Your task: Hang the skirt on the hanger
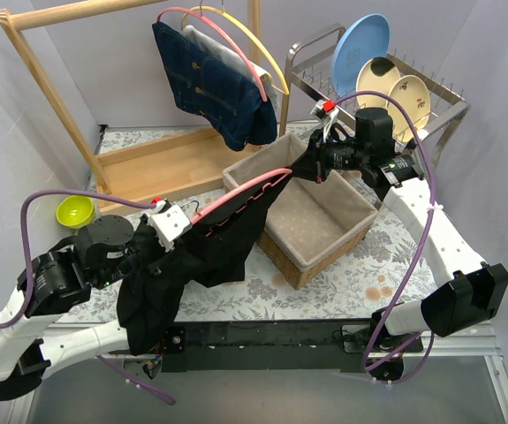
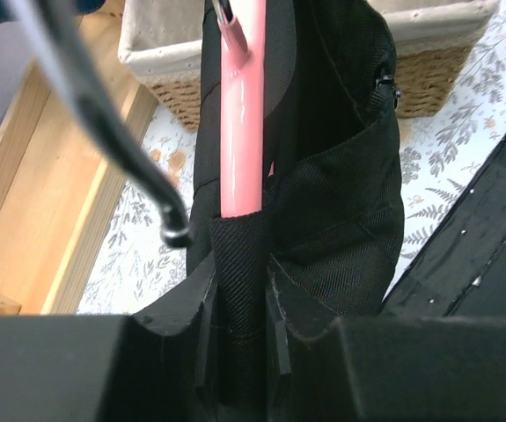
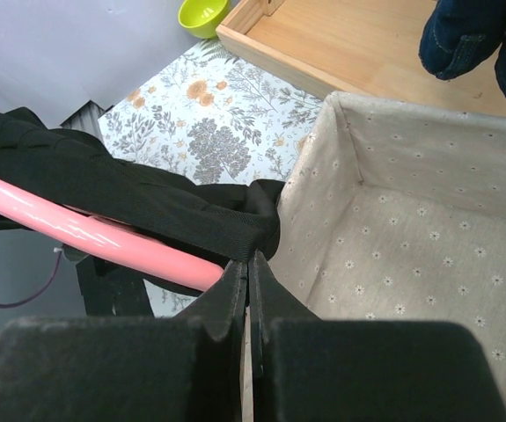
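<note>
A black skirt hangs between my grippers, with the pink hanger lying along its waistband. In the left wrist view, my left gripper is shut on the skirt's band and the hanger end covered by it; the rest of the pink bar runs away from it. In the right wrist view, my right gripper is shut at a corner of the black fabric, beside the other end of the hanger. The fabric between its fingertips is thin.
A lined basket sits below the right gripper. Behind are a wooden rack with hung jeans and a pale garment, a metal dish rack with plates, and a green bowl at left.
</note>
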